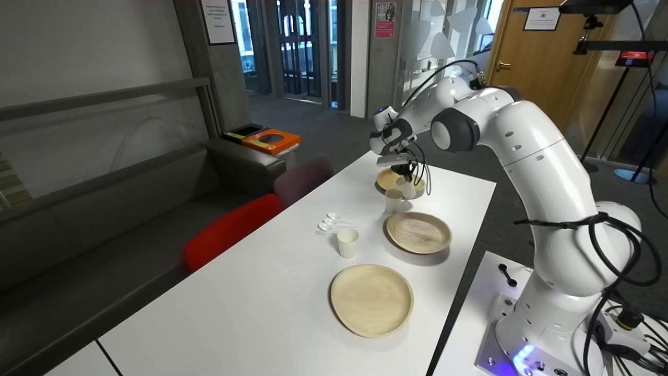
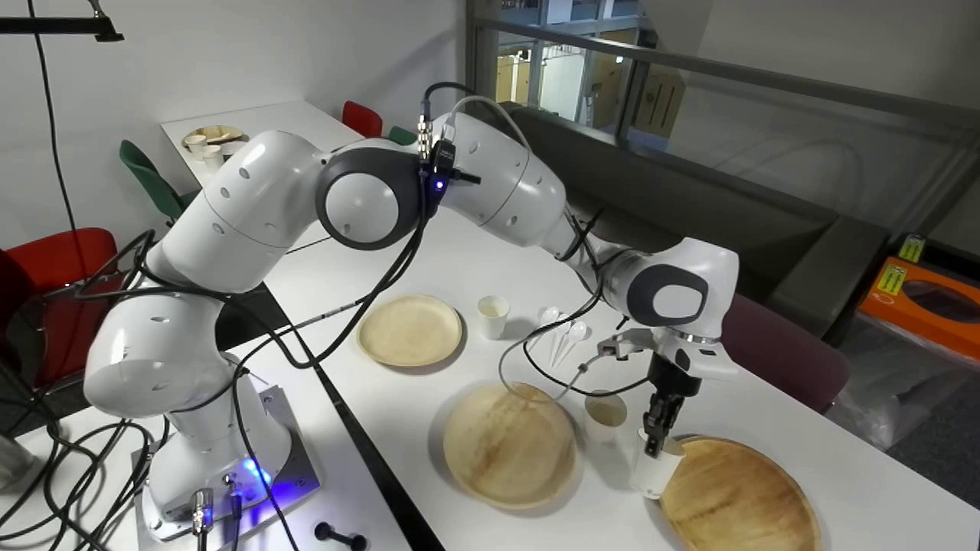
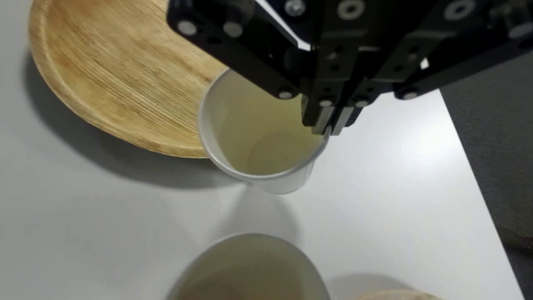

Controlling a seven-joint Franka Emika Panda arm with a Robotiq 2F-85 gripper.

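Observation:
At the far end of the table, my gripper is shut on the rim of a pale paper cup. The thin wall shows between its fingertips in the wrist view. In exterior view 2 this cup is upright or nearly so, beside the far wooden plate; whether its base touches the table I cannot tell. The cup's open mouth overlaps the edge of that plate in the wrist view, and it looks empty. A second cup stands close by, towards the robot's base.
Two more wooden plates, the middle one and the near one, lie on the white table. A third cup and several white plastic spoons are on the chair side. The table's near left is clear. Cables hang around the wrist.

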